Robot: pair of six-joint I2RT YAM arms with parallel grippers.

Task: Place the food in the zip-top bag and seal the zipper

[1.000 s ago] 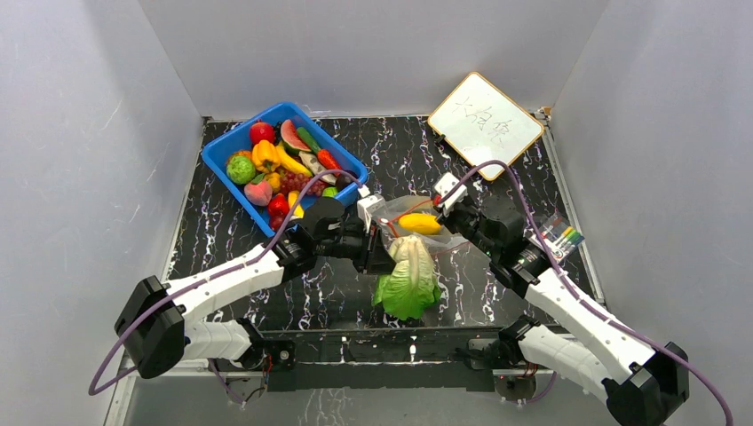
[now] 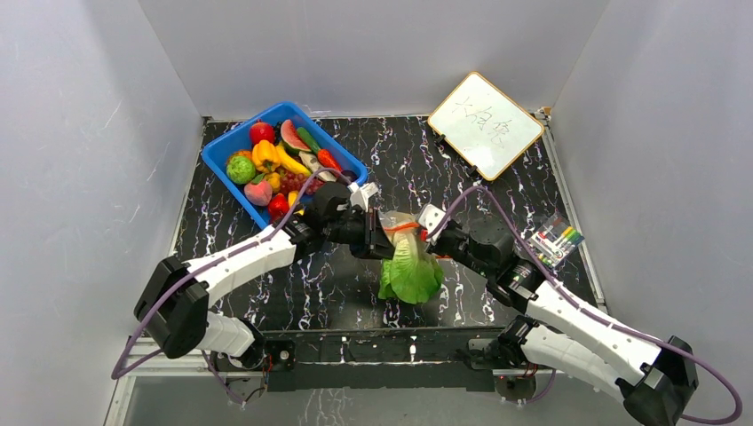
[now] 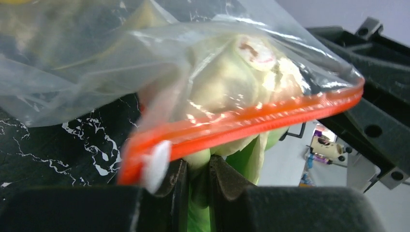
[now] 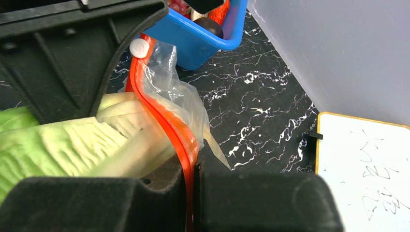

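A leafy cabbage (image 2: 410,273) hangs at the table's centre beneath a clear zip bag with an orange zipper (image 3: 261,118). My left gripper is shut on the cabbage's pale-green stem, the bag draped above it. My right gripper is shut on the orange zipper strip, whose white slider (image 4: 139,48) sits farther along. The pale cabbage leaves (image 4: 72,145) lie beside that strip in the right wrist view. The yellow food seen earlier in the bag is mostly hidden.
A blue bin (image 2: 217,169) of assorted toy produce fills the back left. A whiteboard (image 2: 484,124) lies at back right, a colourful packet (image 2: 555,240) at the right edge. Dark marble table is clear at front left and right.
My left gripper has risen and moved slightly right with the cabbage, which now covers the yellow food at the bag. The right gripper has moved down and inward toward it.
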